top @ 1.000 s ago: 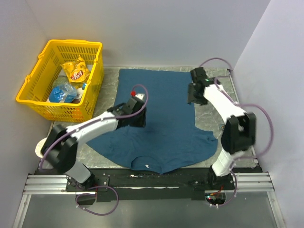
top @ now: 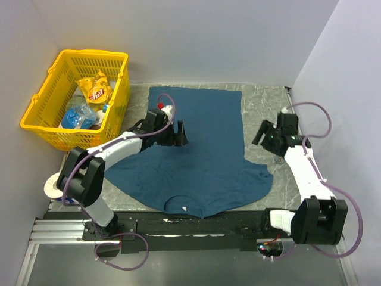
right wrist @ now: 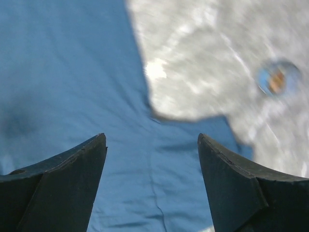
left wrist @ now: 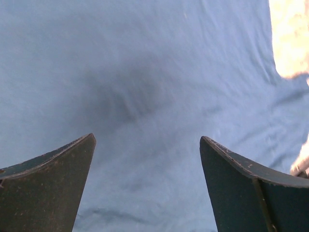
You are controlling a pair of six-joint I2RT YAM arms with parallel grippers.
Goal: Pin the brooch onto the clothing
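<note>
A dark blue shirt [top: 202, 161] lies spread on the table, its neckline towards the front. Blurred in the right wrist view, a small round blue-and-gold piece, likely the brooch [right wrist: 278, 78], rests on the bare tabletop beyond the shirt's right sleeve. From above, it is a small faint shape [top: 278, 159] beside the right gripper. That right gripper [top: 261, 133] hangs open off the shirt's right side, its fingers [right wrist: 72, 179] empty. Over the left-centre of the shirt, my left gripper [top: 181, 133] is open too; mostly blue cloth shows beyond its fingers [left wrist: 53, 183].
A yellow basket [top: 74, 141] holding a snack bag [top: 95, 89] and other packages stands at the back left. At the front left is a white roll [top: 52, 186]. Grey walls close in the back and both sides. The shirt's centre is clear.
The right arm has swung rightward and forward, away from the shirt's edge. My left arm has shifted slightly back; its gripper remains over the shirt.
</note>
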